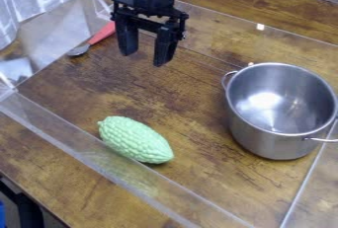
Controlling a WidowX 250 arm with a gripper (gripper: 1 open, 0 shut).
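Note:
My black gripper (145, 44) hangs high over the back middle of the wooden table, its fingers apart with nothing between them. Below it, toward the front left, lies a pale green bumpy vegetable-like object (134, 139), clear of the gripper. At the right stands a steel pot (271, 114) with side handles, empty.
A red-handled utensil (98, 37) lies at the back left, partly behind the gripper, beside clear plastic sheeting (40, 54). The wooden table (158, 94) is bare in the middle. Clear strips edge the front left and right.

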